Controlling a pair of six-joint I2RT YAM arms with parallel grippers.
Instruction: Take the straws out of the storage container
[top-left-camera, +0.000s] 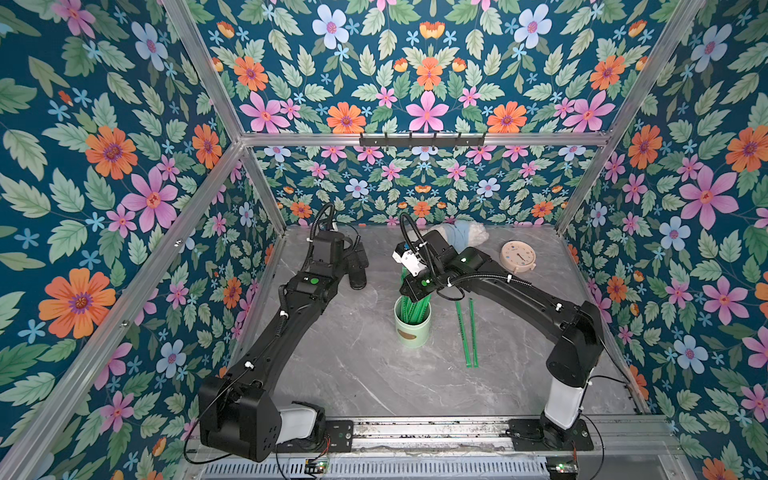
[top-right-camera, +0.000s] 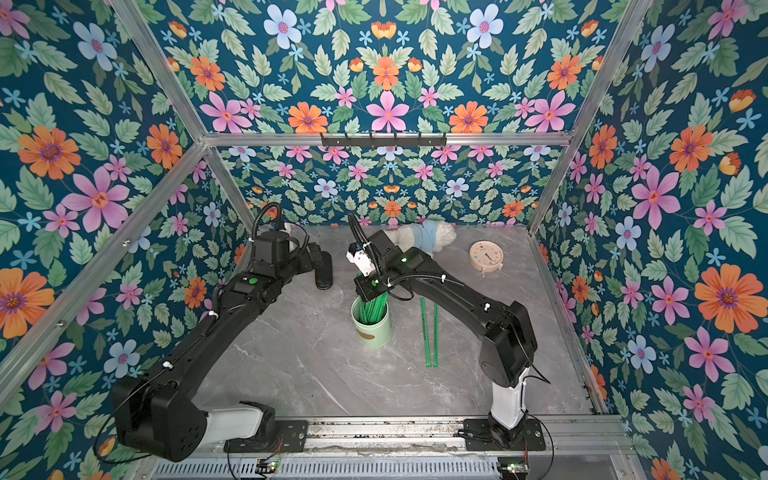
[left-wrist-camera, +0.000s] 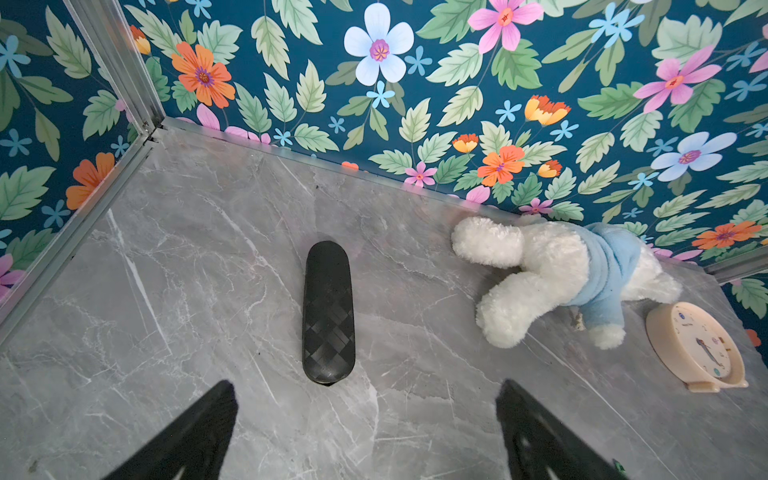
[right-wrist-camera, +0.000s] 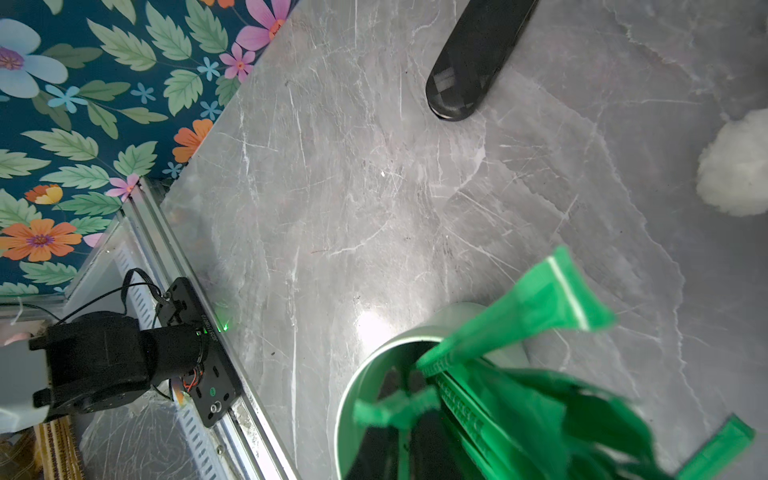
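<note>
A mint-green storage container stands mid-table with a bunch of green straws in it. My right gripper is down among the straw tops at the container's mouth; its fingers are blurred and partly covered by straws, so I cannot tell whether it grips any. Two loose green straws lie on the table to the container's right. My left gripper is at the back left, open, with nothing between its fingers.
A black oblong case lies at the back left, a white plush toy in blue at the back middle, a round clock at the back right. The front of the table is mostly clear.
</note>
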